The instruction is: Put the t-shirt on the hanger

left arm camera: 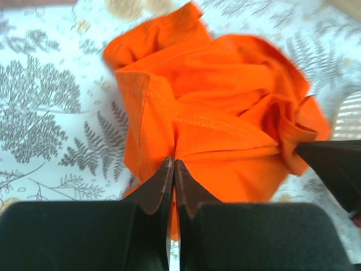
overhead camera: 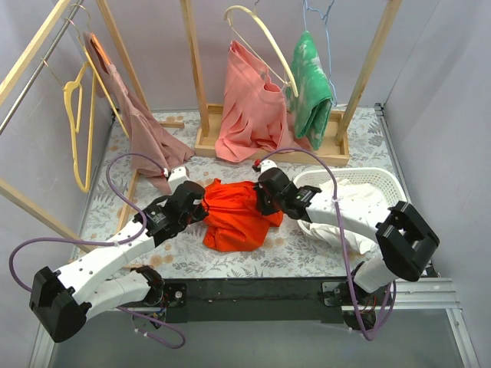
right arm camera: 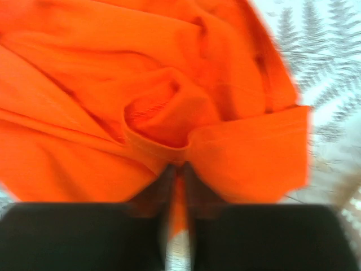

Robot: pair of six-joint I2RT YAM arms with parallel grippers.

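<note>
The orange t-shirt [overhead camera: 232,218] lies crumpled on the table between the two arms. My left gripper is shut at its left side, and a raised fold of the cloth runs into the fingertips in the left wrist view. On the shirt's right part, my right gripper has its blurred fingers close together over a cupped fold [right arm camera: 163,141]; a narrow gap shows between them. Whether cloth is caught there is unclear. An empty yellow hanger [overhead camera: 74,130] hangs from the rail at the left.
A dusty pink garment [overhead camera: 146,138] hangs beside the empty hanger. Behind the shirt hang a salmon garment [overhead camera: 249,107] and a green one [overhead camera: 308,88]. A white basket [overhead camera: 395,188] with white cloth stands at the right. Bare table [overhead camera: 188,264] shows in front.
</note>
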